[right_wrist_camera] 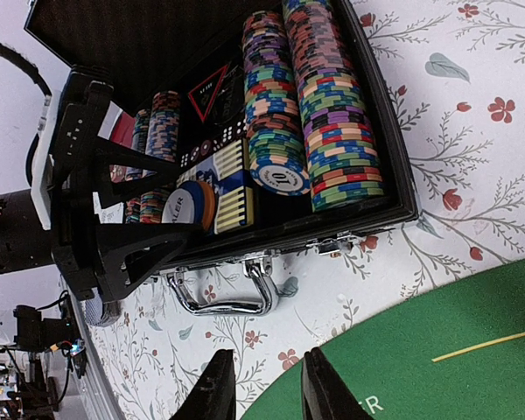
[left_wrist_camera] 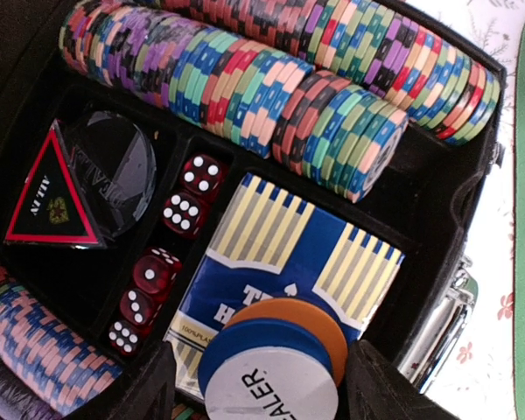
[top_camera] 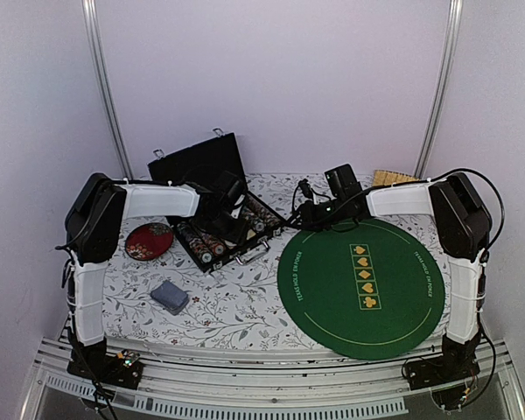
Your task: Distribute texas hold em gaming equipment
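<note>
The open black chip case point(top_camera: 188, 162) holds chip stacks point(left_wrist_camera: 385, 52), red dice point(left_wrist_camera: 183, 210), a blue-and-cream card box point(left_wrist_camera: 359, 280), a black triangular marker point(left_wrist_camera: 48, 201) and, on the card box, the white dealer button point(left_wrist_camera: 271, 394) with blue and orange discs. My left gripper is open, its fingers either side of the dealer button. My right gripper hovers near the edge of the green poker mat point(top_camera: 332, 289), to the right of the case, its fingertips apart with nothing visible between them.
A red plate point(top_camera: 149, 241) and a grey-blue bundle point(top_camera: 169, 297) lie left of the case. A wooden object point(top_camera: 392, 176) stands at the back right. The mat's surface is bare.
</note>
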